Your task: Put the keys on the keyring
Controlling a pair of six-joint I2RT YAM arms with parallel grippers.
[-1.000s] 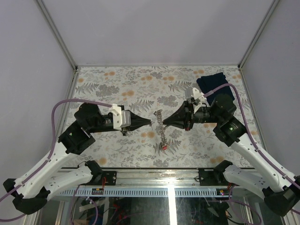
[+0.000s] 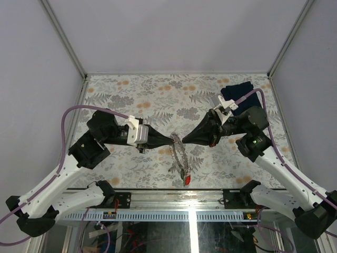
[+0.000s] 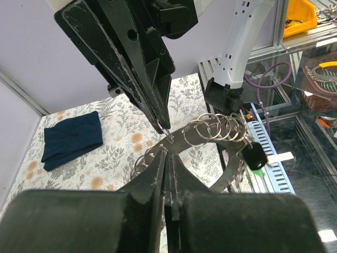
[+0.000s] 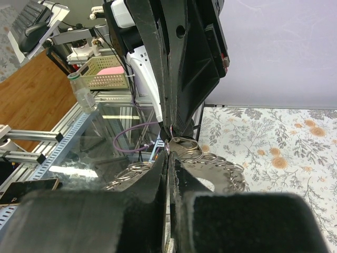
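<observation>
The keyring (image 2: 179, 153), a grey curved metal piece with several thin wire rings (image 3: 210, 126) along its edge, hangs between my two grippers in the top view. My right gripper is shut, with a thin wire (image 4: 167, 146) of the keyring at its tips. Close by, my left gripper is also shut; a thin metal sliver (image 4: 171, 129) shows at its tips in the right wrist view, up against the rings. At the keyring's lower end hangs a red piece (image 2: 187, 180). The overlapping wires hide exactly what is threaded through what.
A folded dark blue cloth (image 2: 239, 95) lies at the back right of the patterned table. Metal rails (image 2: 158, 196) run along the front edge. The table's back left and middle are free.
My left gripper has moved slightly right, up to the keyring. The keyring has turned, showing more of its loop, and its red end has swung lower. The right gripper has moved up and toward the front.
</observation>
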